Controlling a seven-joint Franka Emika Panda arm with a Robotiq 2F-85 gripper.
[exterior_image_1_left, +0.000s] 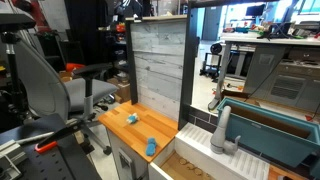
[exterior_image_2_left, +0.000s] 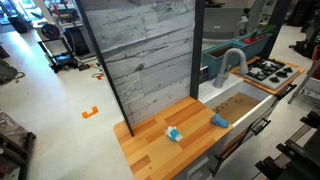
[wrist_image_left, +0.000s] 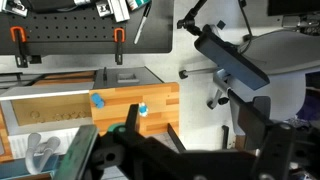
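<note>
A small blue block (exterior_image_1_left: 151, 146) rests on the wooden counter (exterior_image_1_left: 169, 130), close to its front edge. Farther back on the same wood lies a small white-and-blue item (exterior_image_2_left: 174, 134); its exact kind is too small to tell. Both show in the wrist view, the blue block (wrist_image_left: 98, 100) left of the white-and-blue item (wrist_image_left: 143, 109). Dark fingers of my open gripper reach in from the bottom of the wrist view, well above the counter, holding nothing. Neither exterior view clearly shows the gripper.
Beside the wood sits a sink (exterior_image_2_left: 250, 90) with a brown bottom and a grey faucet (exterior_image_1_left: 222, 130). A grey wooden panel (exterior_image_2_left: 150, 60) rises behind the counter. A black table (wrist_image_left: 75, 40) with orange-handled clamps borders the front, and an office chair (wrist_image_left: 231, 65) stands beyond the counter's end.
</note>
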